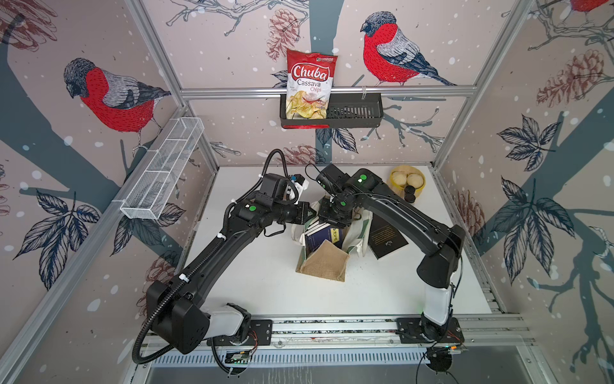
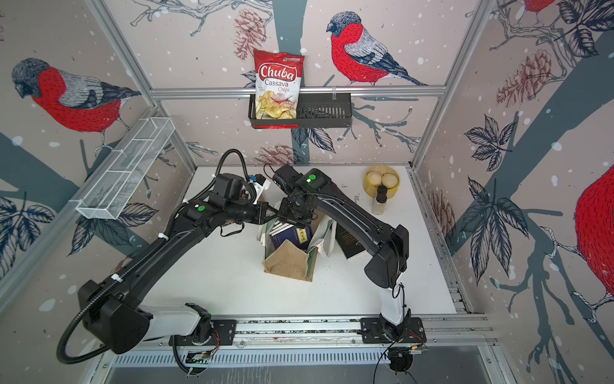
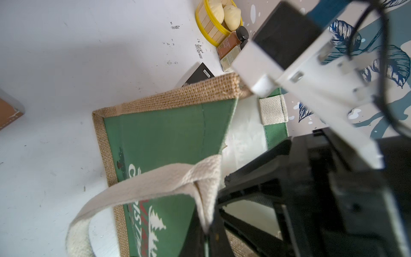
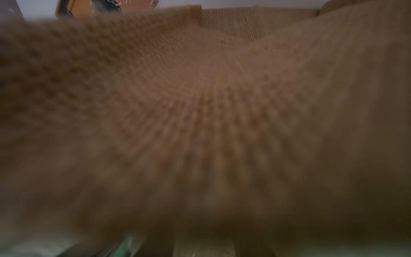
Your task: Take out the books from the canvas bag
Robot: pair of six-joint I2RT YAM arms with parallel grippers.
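Note:
The burlap canvas bag [image 1: 325, 261] stands mid-table with its mouth up, and several dark-blue books with white page edges [image 1: 314, 239] are packed inside. At its left side my left gripper is shut on the bag's cream strap handle [image 3: 171, 177], which runs down between the fingers; the bag's green side [image 3: 171, 132] shows beyond. My right gripper [image 1: 327, 219] is over the bag opening, at the books' upper end. Burlap fills most of the right wrist view, so the right fingertips and anything between them are hidden.
A black book [image 1: 387, 242] lies flat right of the bag. Farther back right are a yellow basket of buns [image 1: 406, 180] and a dark-capped bottle [image 2: 380, 199]. A brown item [image 3: 7, 113] lies left of the bag. The front table is clear.

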